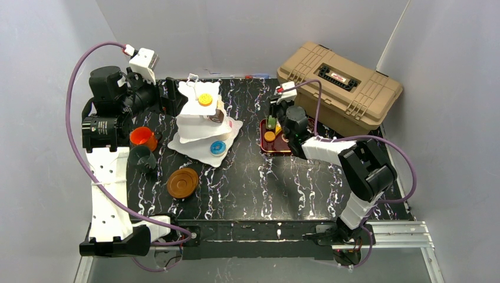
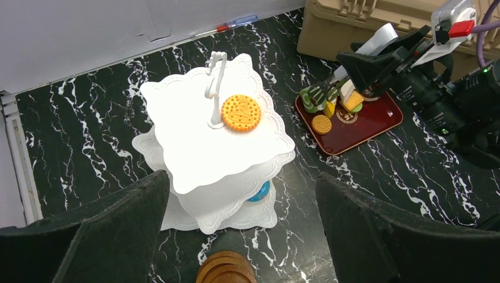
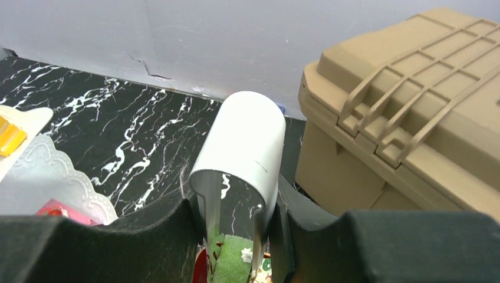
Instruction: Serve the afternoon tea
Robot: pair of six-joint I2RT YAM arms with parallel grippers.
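My left gripper stands open and empty beside a white tiered stand [image 2: 212, 159]; a round orange biscuit [image 2: 240, 112] lies on the stand's top tier. Over the dark red tray [image 2: 365, 135], my right gripper has its fingers apart, with white tongs [image 3: 244, 132] upright between the fingers and touching both sides. The clear ends of the tongs reach down around a green cake [image 3: 232, 262]; whether they grip it I cannot tell. Also on the tray are a small biscuit [image 2: 321, 124] and a yellow-and-white sandwich piece [image 2: 352, 100].
A blue-topped round sweet [image 1: 217, 148] sits on the stand's lowest tier. Orange cup [image 1: 142, 137], dark glass cup [image 1: 142, 158] and brown coasters [image 1: 183, 183] lie at left. Behind the tray rises a large tan case [image 1: 339, 88]. The front middle of the table is clear.
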